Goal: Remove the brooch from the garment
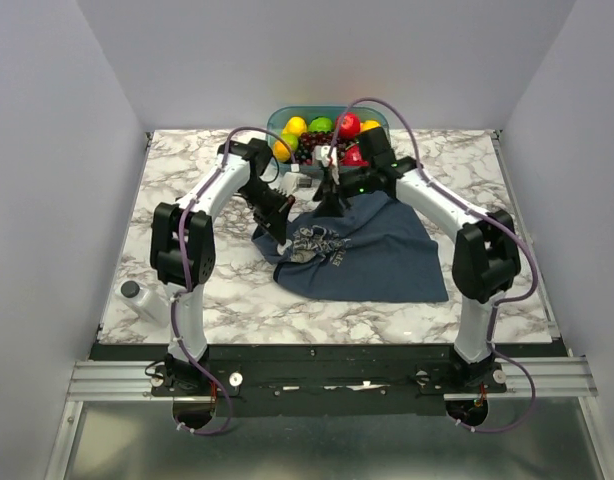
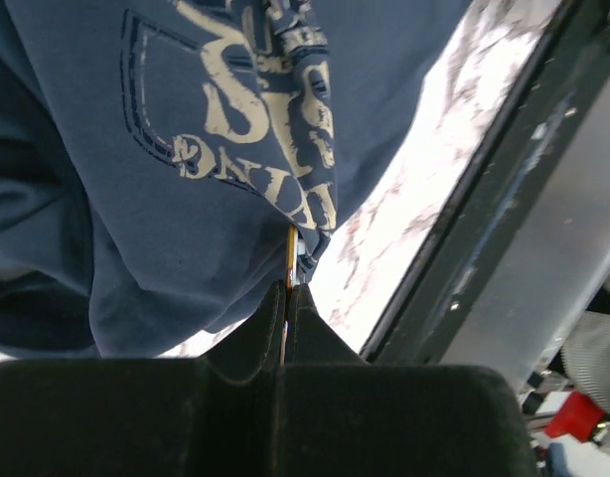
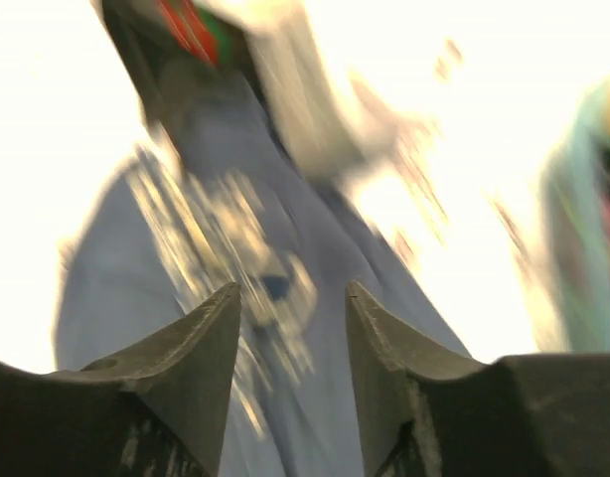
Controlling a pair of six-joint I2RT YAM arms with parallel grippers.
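In the top view the dark blue garment (image 1: 387, 262) lies crumpled on the marble table, its printed left part bunched. My left gripper (image 1: 281, 238) is at that left end. The left wrist view shows this gripper shut on a thin, gold-edged piece (image 2: 292, 248), apparently the brooch seen edge-on. A small silvery bit (image 2: 302, 244) touches the cloth beside it; whether the pin is still through the fabric is hidden. My right gripper stands open and empty above the printed cloth (image 3: 235, 238), in a blurred view.
Behind the garment stands a teal basket (image 1: 274, 125) filled with fruit. A white bottle (image 1: 142, 300) lies at the table's left. Bare marble surrounds the garment on the left and right.
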